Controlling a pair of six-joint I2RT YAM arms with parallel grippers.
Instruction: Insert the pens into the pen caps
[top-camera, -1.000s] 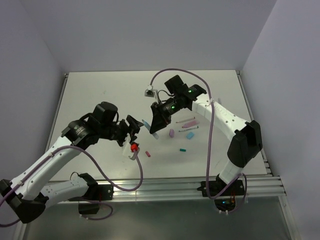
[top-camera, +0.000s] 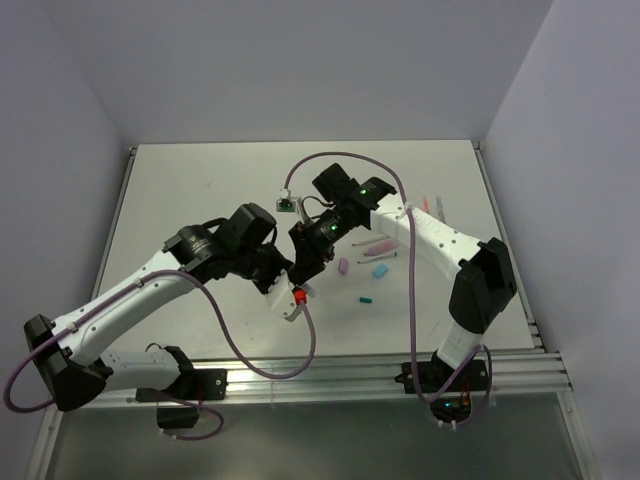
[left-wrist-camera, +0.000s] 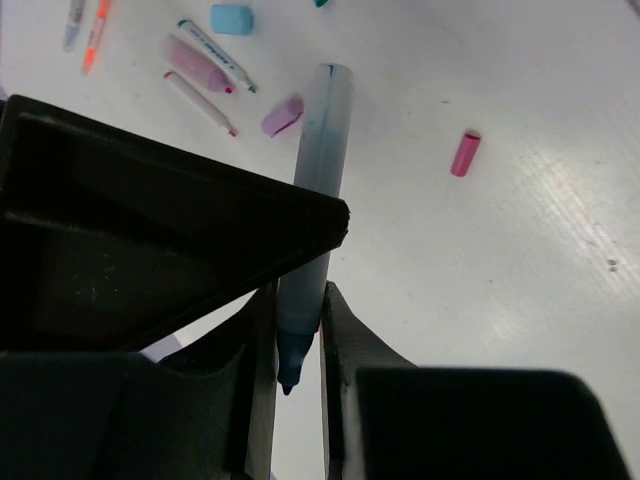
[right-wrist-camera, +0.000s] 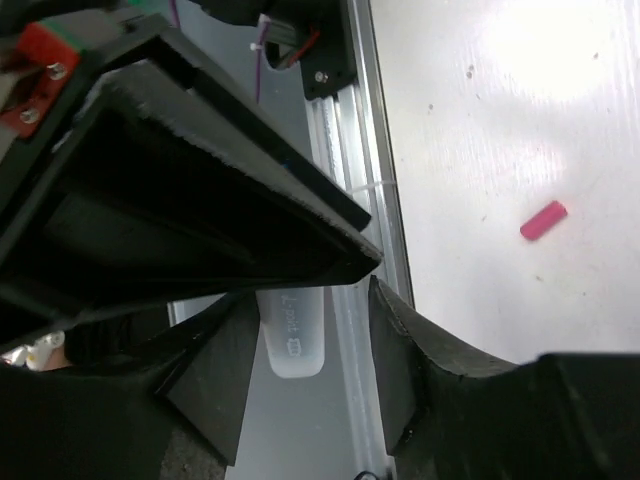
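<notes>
A translucent pen (left-wrist-camera: 325, 130) with a teal tip stands between my left gripper's fingers, which are shut on it; my other gripper's black finger lies across it in the left wrist view. In the top view my left gripper (top-camera: 285, 262) and right gripper (top-camera: 305, 250) meet over the table's middle. In the right wrist view the pen's lower end (right-wrist-camera: 292, 335) shows between the fingers of my right gripper; whether they grip it is unclear.
On the white table (top-camera: 190, 170) lie pens (left-wrist-camera: 200, 100), a pink pen (left-wrist-camera: 195, 62), a blue piece (left-wrist-camera: 231, 19), a purple cap (left-wrist-camera: 282, 115) and a pink cap (right-wrist-camera: 543, 219). The table's back left is clear.
My left gripper has moved right to meet the right one at the pen, and the right arm has shifted a little left and down in the top view.
</notes>
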